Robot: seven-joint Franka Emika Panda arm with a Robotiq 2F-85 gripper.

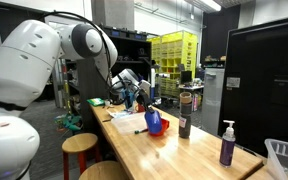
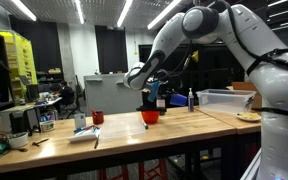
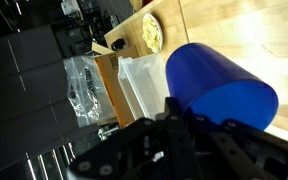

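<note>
A blue cup hangs tilted from my gripper, at the red bowl on the wooden table. Up close in the wrist view, the blue cup fills the middle, and the dark gripper is shut on it at the near edge. From the other side, the red bowl shows under the arm's end. What lies inside the bowl is hidden, and I cannot tell whether cup and bowl touch.
A dark canister stands close to the bowl's right. Farther right are a purple bottle and a clear bin. The near part of the table is clear. A plate of yellow food shows at the table's edge.
</note>
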